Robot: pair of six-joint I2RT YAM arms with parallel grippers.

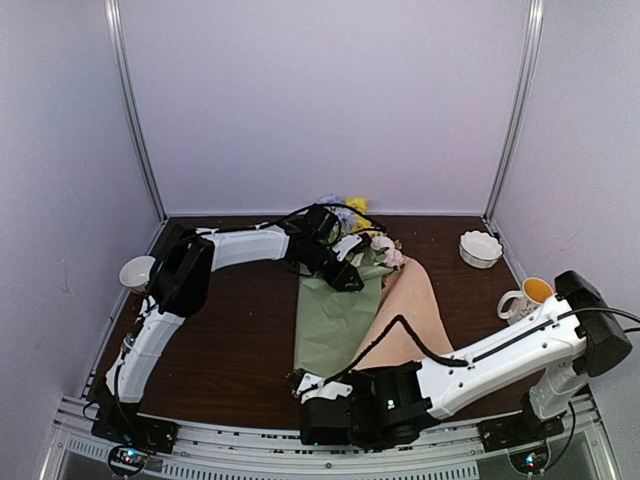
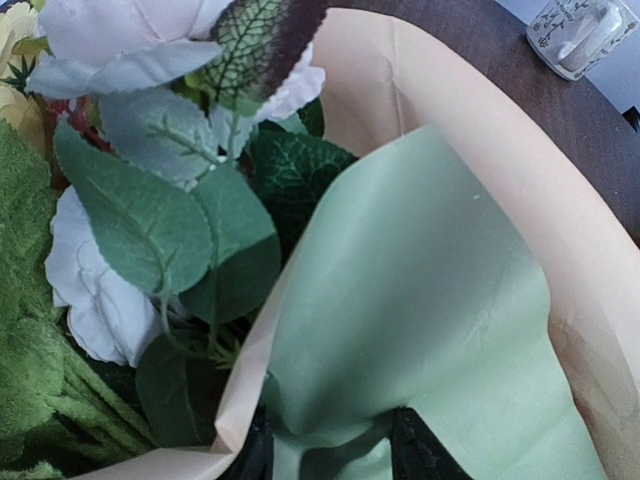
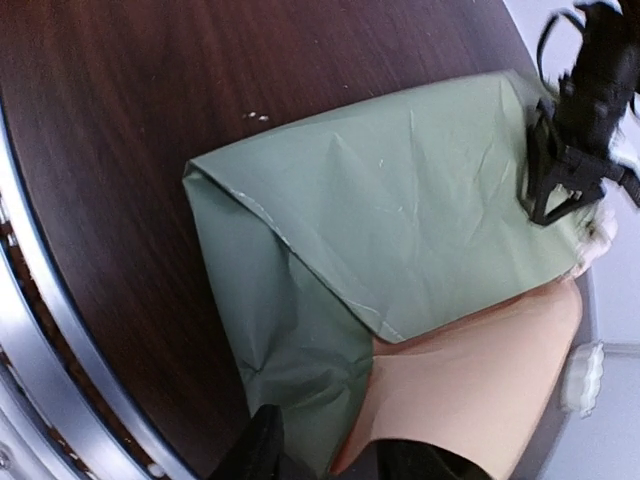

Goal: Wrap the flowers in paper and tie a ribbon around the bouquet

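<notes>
A bouquet of pink, white, blue and yellow flowers (image 2: 105, 280) lies at the table's back middle, inside green wrapping paper (image 1: 325, 330) and peach paper (image 1: 405, 310). My left gripper is down on the green paper just below the flowers; its fingers stand apart, and whether paper is pinched between them is unclear. My right gripper is at the near, folded end of the wrapping, beside the peach paper's edge, fingers apart; whether it grips paper is hard to tell.
A white fluted bowl (image 1: 480, 250) sits back right, a mug (image 1: 520, 300) at the right edge, another white bowl (image 1: 136, 272) at the left. Bare dark table (image 1: 240, 340) lies left of the wrapping. Walls enclose the back and sides.
</notes>
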